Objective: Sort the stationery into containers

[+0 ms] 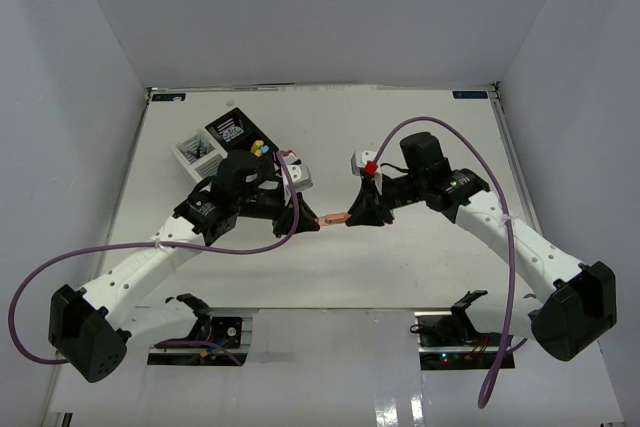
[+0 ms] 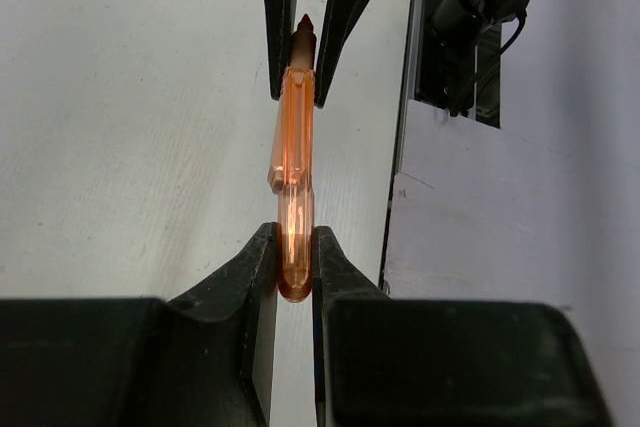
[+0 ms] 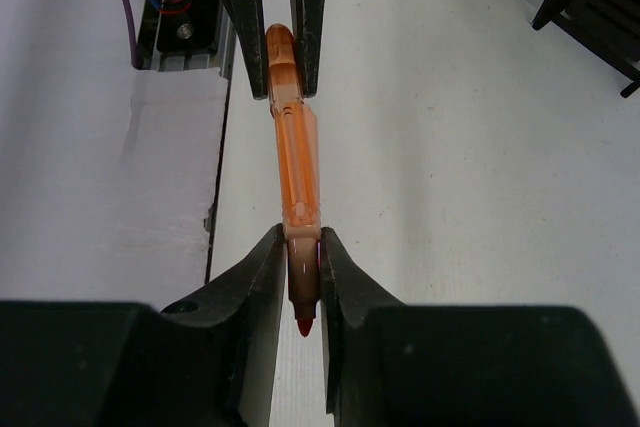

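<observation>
An orange translucent marker (image 1: pixel 334 218) is suspended horizontally between my two grippers at the middle of the table. In the left wrist view the marker (image 2: pixel 296 137) runs from my left gripper's fingertips (image 2: pixel 295 247) to the opposite gripper, whose fingers sit round its tip end. My right gripper is shut on the marker near its red tip. My left gripper (image 1: pixel 310 219) has its fingers close about the other, rounded end; whether they grip it is hard to tell.
A white compartment container (image 1: pixel 185 152) and a black one (image 1: pixel 250 129), holding stationery, stand at the back left. The table's right half behind the arm and its front middle are clear.
</observation>
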